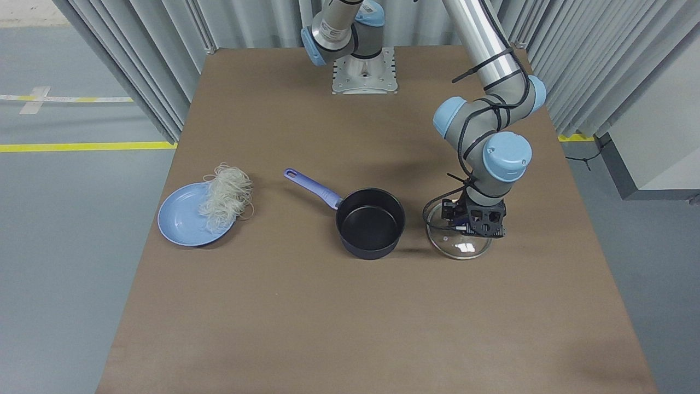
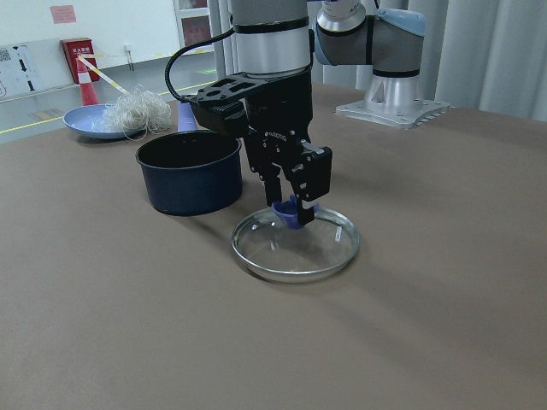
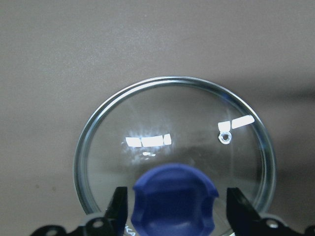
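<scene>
A glass lid (image 2: 296,256) with a blue knob (image 3: 173,204) lies on the brown table right of the dark pot (image 1: 369,223), whose inside is visible in the front view. My gripper is directly over the lid at the knob. In the wrist view the two fingers stand apart on either side of the knob, with gaps visible between them and it, so the gripper is open.
A blue plate (image 1: 179,216) with pale stringy noodles (image 1: 225,197) sits at the left of the table (image 1: 367,322). The pot's handle (image 1: 312,186) points to the back left. The table's front is clear.
</scene>
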